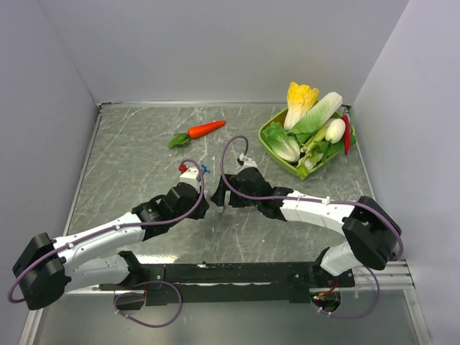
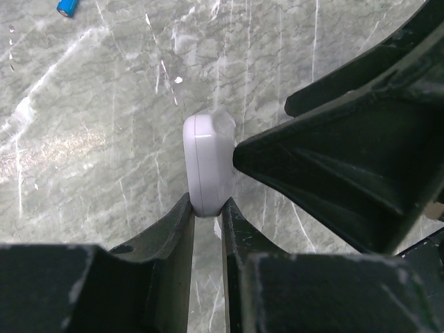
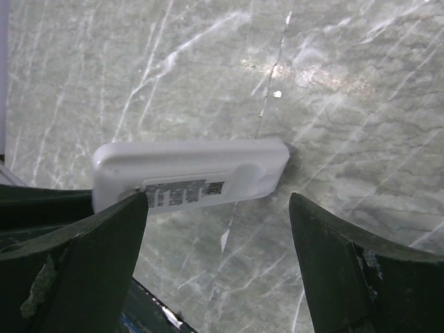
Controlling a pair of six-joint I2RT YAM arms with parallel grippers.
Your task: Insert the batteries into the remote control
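Observation:
The white remote control (image 2: 211, 156) is pinched at one end by my left gripper, whose fingers close on it from both sides. In the right wrist view, the remote control (image 3: 194, 163) lies sideways, a label with a dark barcode-like pattern on its near face. My right gripper stands open close to it; one fingertip overlaps the remote's left part in view, and whether they touch I cannot tell. A blue battery (image 2: 67, 7) lies on the table beyond the left gripper. In the top view the blue battery (image 1: 205, 169) shows just behind the gripper tips.
A carrot (image 1: 206, 129) lies at the back of the grey marbled table. The green basket (image 1: 277, 159) of vegetables stands at the back right. The two arms meet near the middle, their tips very close. Bare table extends at the left and front.

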